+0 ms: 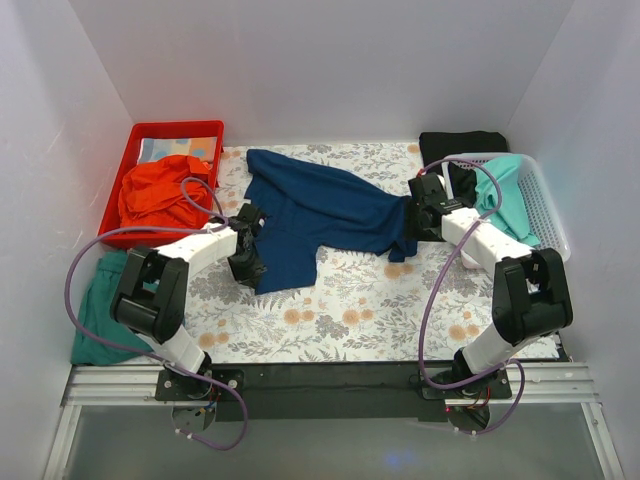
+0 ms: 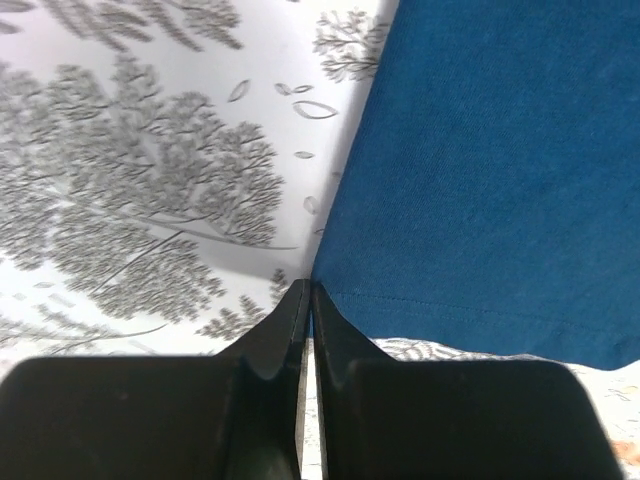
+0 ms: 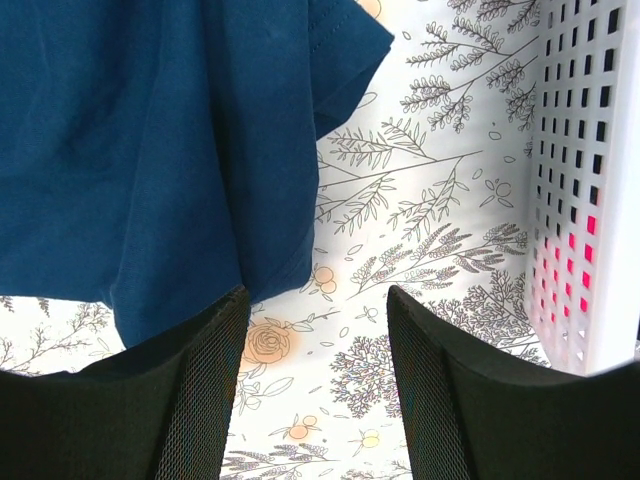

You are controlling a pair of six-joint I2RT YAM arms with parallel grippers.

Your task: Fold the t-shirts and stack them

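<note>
A navy t-shirt [image 1: 310,215] lies spread and partly creased on the floral surface. My left gripper is shut at the shirt's lower left corner, fingertips down on its edge; any fabric between them is thin at most. In the right wrist view, my right gripper stands open above the shirt's rumpled right end [image 3: 210,200], whose folded edge reaches the left fingertip; the space between the fingers shows bare surface.
A red basket [image 1: 166,129] with orange cloth stands back left, green cloth [image 1: 95,320] below it. A white basket [image 3: 570,200] with teal cloth is at right, a black folded cloth [image 1: 462,142] behind it. The front middle is clear.
</note>
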